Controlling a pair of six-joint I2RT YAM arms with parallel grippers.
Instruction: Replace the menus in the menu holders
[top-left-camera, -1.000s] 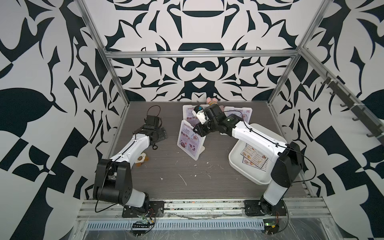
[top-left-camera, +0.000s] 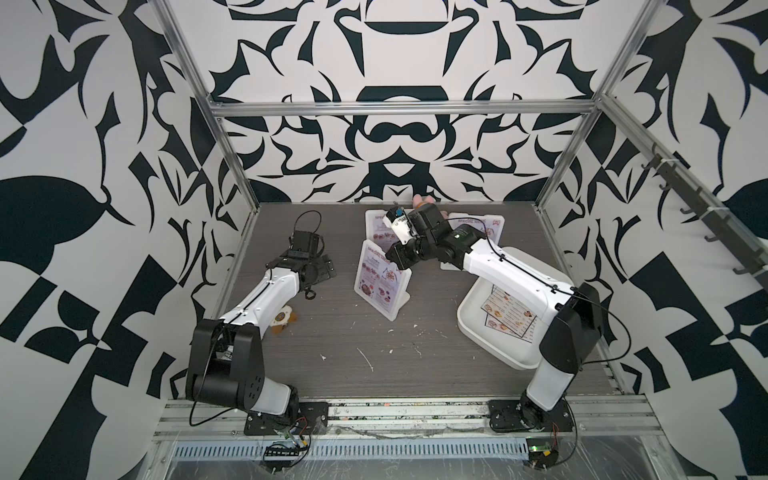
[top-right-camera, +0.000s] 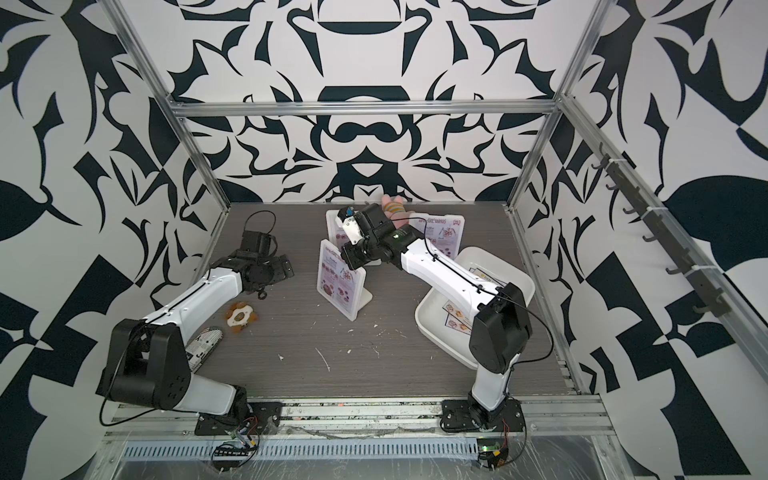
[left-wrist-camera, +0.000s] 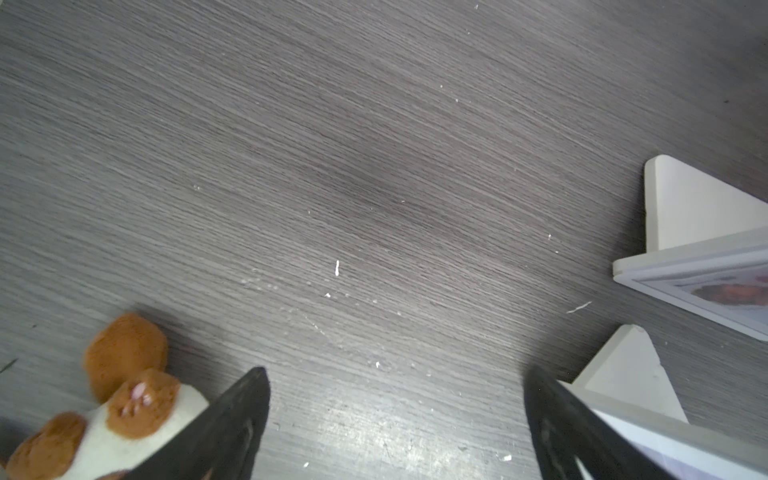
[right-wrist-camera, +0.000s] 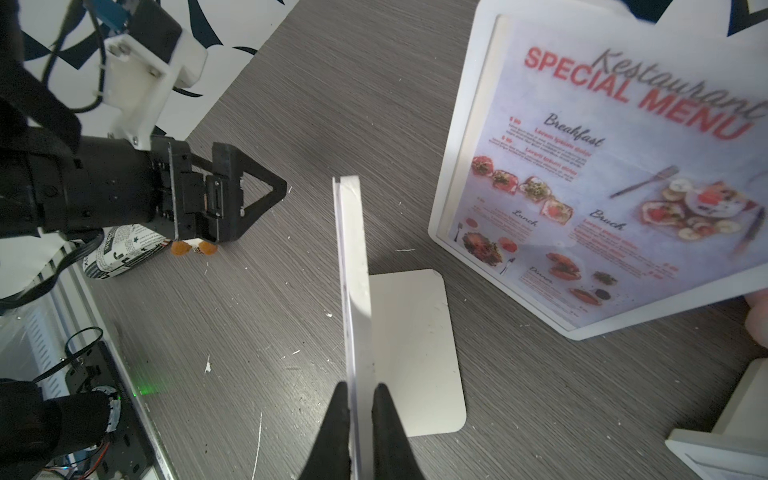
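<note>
The front menu holder (top-left-camera: 380, 280) stands upright in the middle, its pink menu facing forward. My right gripper is at its top; in the right wrist view the fingertips lie either side of the edge, and whether they grip it is unclear. Two more holders with menus stand behind: a back-left one (top-right-camera: 336, 224) and a back-right one (top-right-camera: 441, 232). In the right wrist view a holder shows a "Restaurant Special Menu" (right-wrist-camera: 600, 208). Menu cards (top-left-camera: 508, 312) lie in the white tray (top-left-camera: 480, 328). My left gripper hangs open over the left table, holding nothing.
A brown-and-white plush toy (top-right-camera: 240, 316) and a long printed object (top-right-camera: 204, 345) lie at the left beside my left arm. A pink plush (top-right-camera: 393, 206) sits at the back. The front middle and back left of the table are mostly clear.
My right arm has shifted very slightly at the front holder's top over the last second. The left arm and the holders look unchanged.
</note>
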